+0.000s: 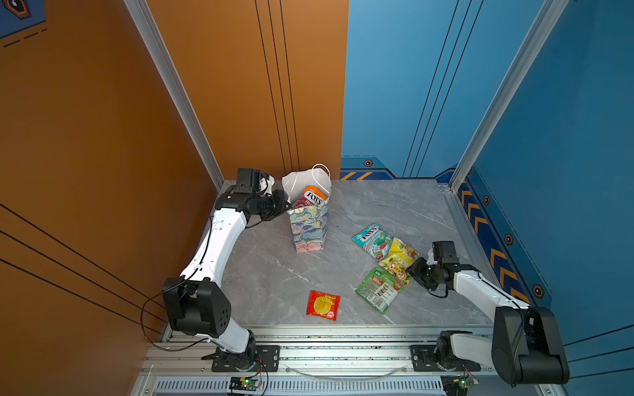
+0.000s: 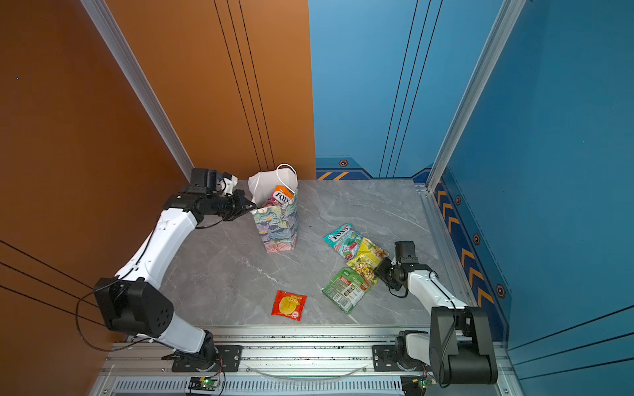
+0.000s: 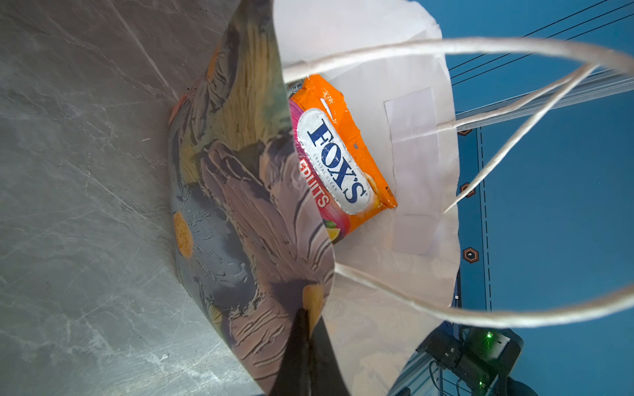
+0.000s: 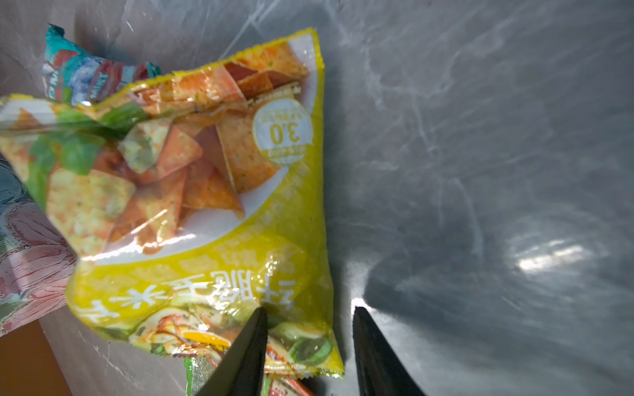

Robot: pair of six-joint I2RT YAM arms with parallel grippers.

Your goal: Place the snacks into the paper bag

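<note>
At the back stands a floral paper bag (image 1: pixel 307 231) holding an orange Fox's pack (image 3: pixel 336 158). My left gripper is shut on the bag's rim. My right gripper is part open at the lower edge of a yellow chip bag (image 4: pixel 198 250) on the table. A teal Fox's pack (image 1: pixel 369 239) lies behind the yellow bag, and a green bag (image 1: pixel 377 293) in front of it. A red pack (image 1: pixel 323 305) lies apart near the front edge.
The grey table (image 1: pixel 257 277) is clear at front left and back right. Walls and metal rails bound it at the sides and back.
</note>
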